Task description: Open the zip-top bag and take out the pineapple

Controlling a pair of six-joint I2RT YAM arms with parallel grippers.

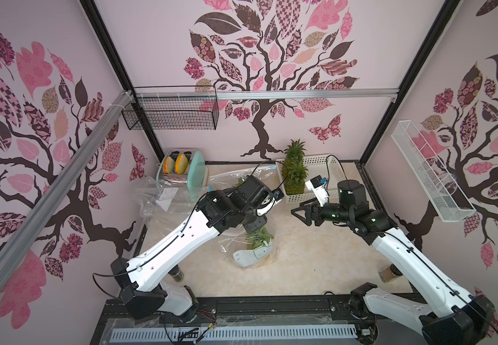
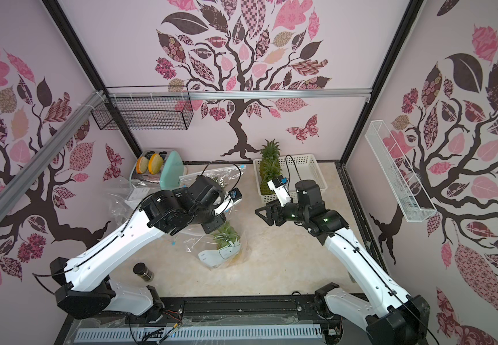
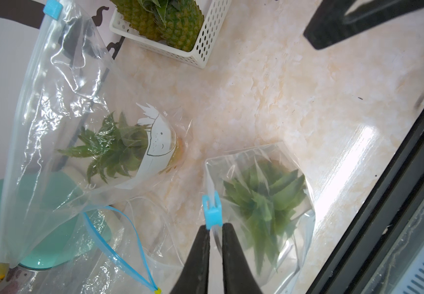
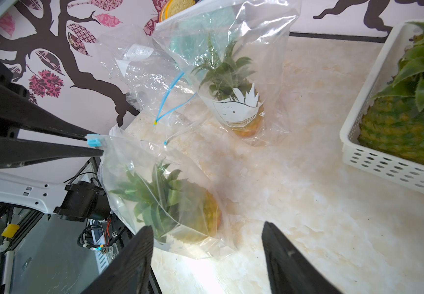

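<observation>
The near clear zip bag [image 4: 170, 215], with a pineapple [image 4: 207, 210] inside, stands on the table, leafy crown up toward its mouth. A blue slider [image 3: 212, 213] sits at one end of its zip. My left gripper is right at this slider, its fingertips a narrow gap apart. In the right wrist view one fingertip is above the slider and one below; whether they touch it I cannot tell. My right gripper is open and empty, hanging to the right of the bag in the top left view [image 1: 297, 216].
Behind stands another bagged pineapple [image 4: 229, 105], with a further clear bag [image 4: 143, 78] with blue-edged zip beside it. A white basket [image 4: 398, 166] holds pineapples at the back. A teal toaster [image 1: 197, 171] is back left. Table at front right is clear except for a small dark-lidded jar.
</observation>
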